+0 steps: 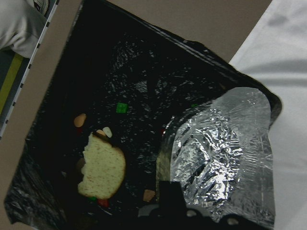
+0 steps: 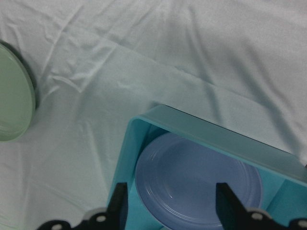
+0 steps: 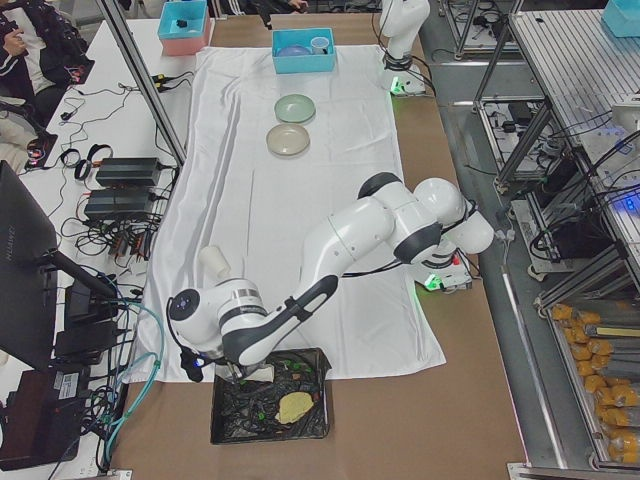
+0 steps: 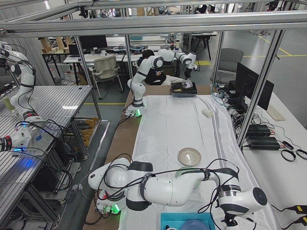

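Observation:
A black bin [image 3: 270, 430] lined with crumpled black plastic holds a slice of bread [image 1: 100, 167] and small scraps. My left gripper [image 3: 225, 365] hangs over its back-left part; in the left wrist view a crinkled clear plastic piece [image 1: 216, 153] fills the area beside its dark tips, whose state is unclear. My right gripper stands open above a blue box [image 2: 153, 115] holding a blue plate [image 2: 196, 177]. A green plate [image 2: 12, 96] lies beside that box.
A beige plate [image 3: 288, 140] lies on the white cloth [image 3: 250, 180]. A small pale object [image 3: 215, 262] sits at the cloth's left. The middle of the cloth is clear. Cables and a monitor line the left side.

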